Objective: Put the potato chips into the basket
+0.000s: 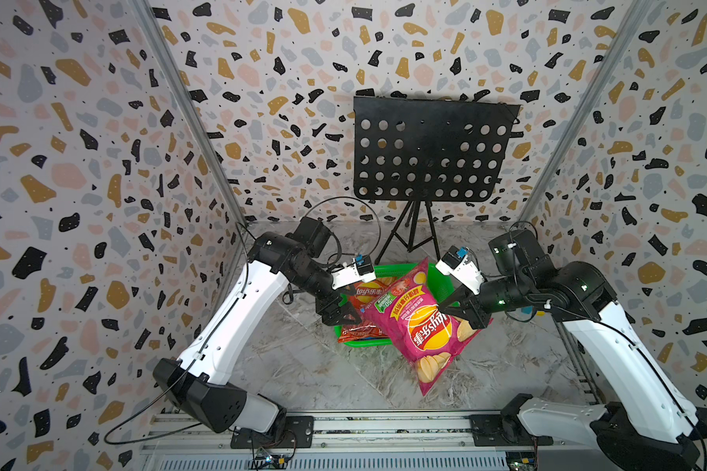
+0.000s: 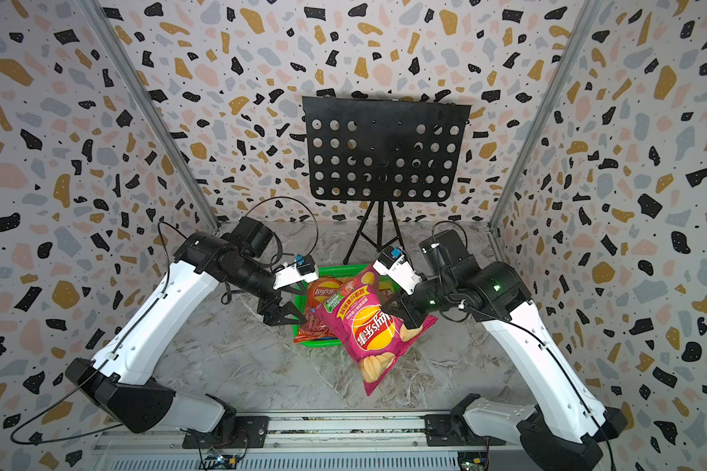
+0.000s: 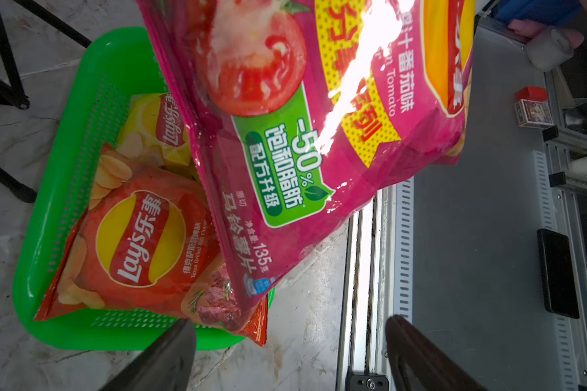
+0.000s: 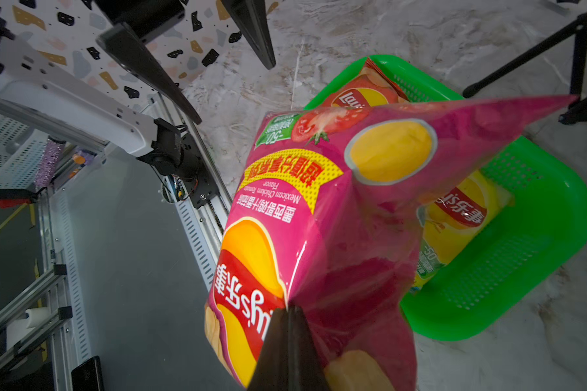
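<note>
A large magenta chip bag (image 1: 418,318) hangs tilted above the green basket (image 4: 554,189), covering much of it in the top views. My right gripper is shut on that bag, gripping a fold in its side. Inside the basket lie a red-orange chip bag (image 3: 143,238) on the left and a yellow chip bag (image 4: 459,221) beside it; the far right part is empty. My left gripper stands open, its fingers (image 3: 169,355) wide apart. Nothing is between them, and the magenta bag hangs a short way in front.
A black tripod stand (image 1: 414,223) rises just behind the basket, its legs close to the back rim. Marble flooring (image 1: 290,353) in front and to the left is clear. A metal rail (image 1: 369,420) runs along the near edge.
</note>
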